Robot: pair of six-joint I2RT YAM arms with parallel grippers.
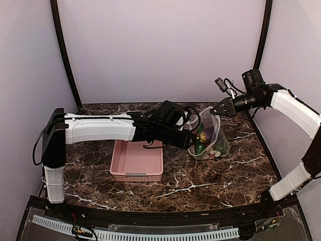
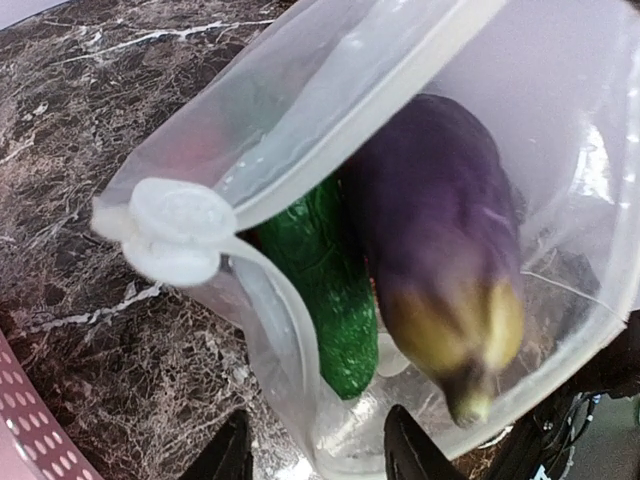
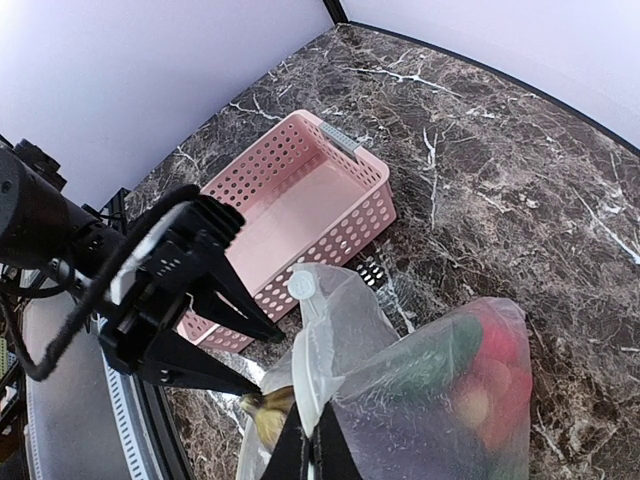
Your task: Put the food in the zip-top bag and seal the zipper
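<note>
The clear zip-top bag (image 1: 220, 134) stands on the table with its mouth open. Inside it, the left wrist view shows a purple eggplant (image 2: 435, 210) and a green cucumber-like vegetable (image 2: 335, 300); red and pale food (image 3: 490, 380) shows through the side in the right wrist view. A white zipper slider (image 2: 180, 225) sits at one end of the mouth. My left gripper is open at the mouth, its fingers apart close to the rim; contact is unclear. My right gripper is shut on the opposite rim of the bag, holding it up.
An empty pink basket (image 1: 136, 176) stands left of the bag, partly under the left arm. The marble table (image 1: 215, 188) is clear in front of the bag and to its right.
</note>
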